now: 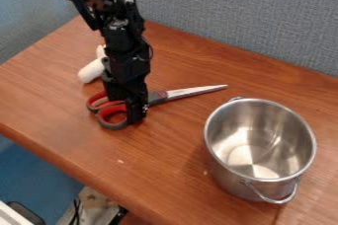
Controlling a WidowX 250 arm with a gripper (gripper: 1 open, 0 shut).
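Note:
Red-handled scissors lie on the wooden table, their silver blades pointing right. My black gripper is down over the handle and pivot end of the scissors, hiding part of them. Its fingers are dark against dark, so whether they stand open or shut is hard to see. A white cylindrical object lies behind the arm on the left.
A steel pot with wire handles stands at the right, apart from the scissors. A grey partition runs along the back. The table's left front edge borders a blue floor. The back middle of the table is clear.

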